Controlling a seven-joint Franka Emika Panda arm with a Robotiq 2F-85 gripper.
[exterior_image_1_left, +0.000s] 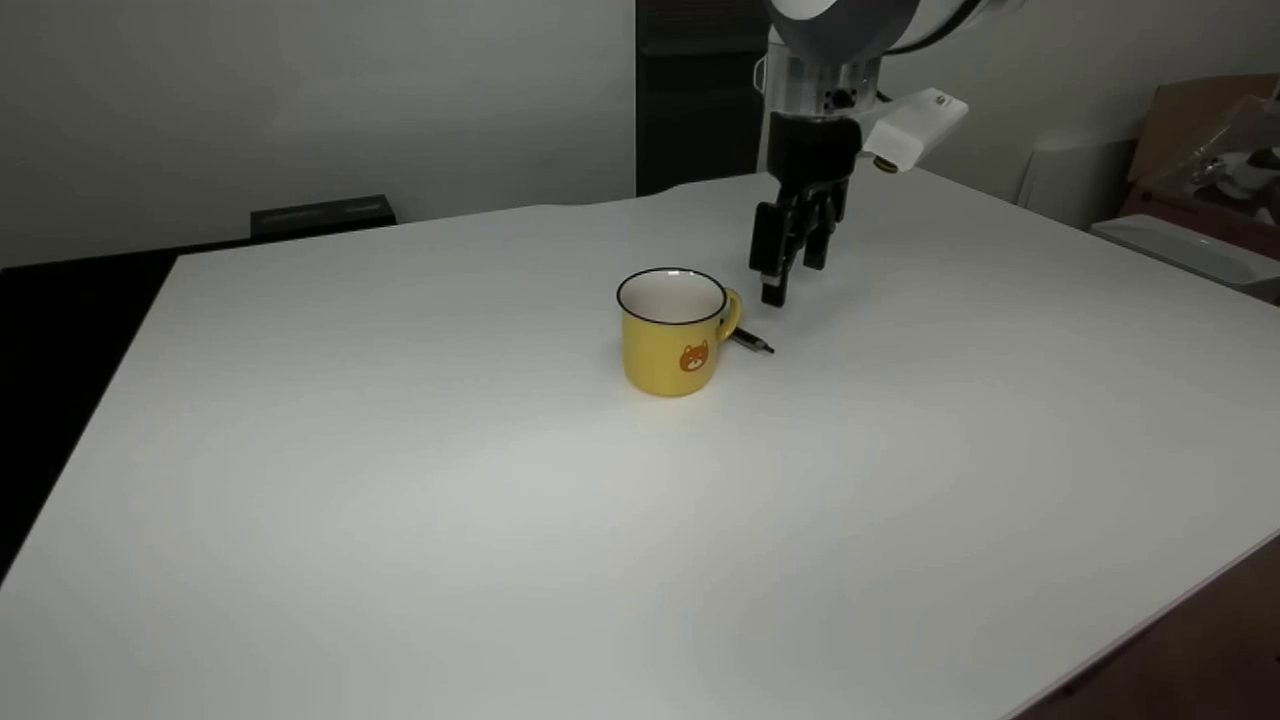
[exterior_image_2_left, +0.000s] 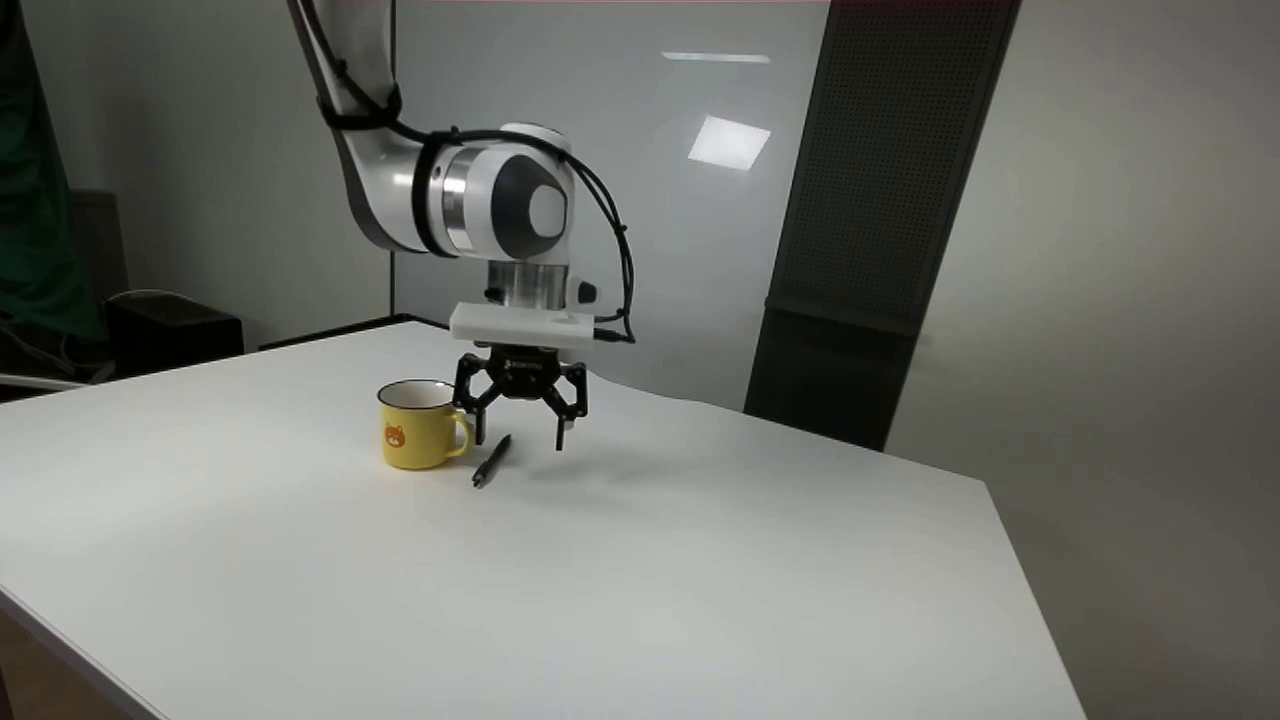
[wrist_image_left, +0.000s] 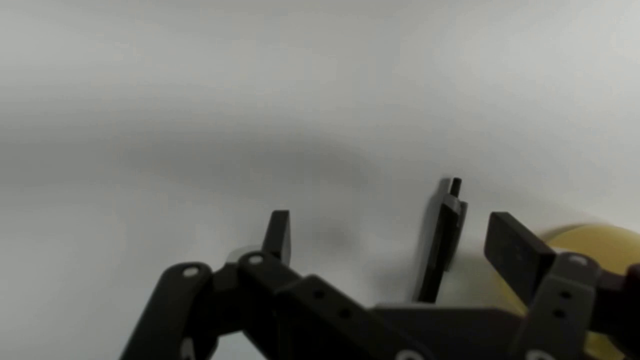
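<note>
A yellow mug (exterior_image_1_left: 656, 355) with a dark rim and an orange animal face stands upright on the white table. On the table beside its handle lies a black pen (exterior_image_2_left: 492, 461), partly hidden behind the mug in exterior view 1. My gripper (exterior_image_2_left: 519, 439) hangs above the table close to the pen and mug, fingers pointing down and open with nothing held. In the wrist view the pen (wrist_image_left: 442, 241) shows between the two fingers, nearer the right one, its lower end hidden by the gripper. The mug (wrist_image_left: 601, 247) is partly covered by the right finger.
Most of the white table (exterior_image_1_left: 396, 528) is bare, in front and to both sides. A dark box (exterior_image_1_left: 321, 218) sits beyond the back edge. At the far right a white tray (exterior_image_1_left: 1188, 248) stands beside the table.
</note>
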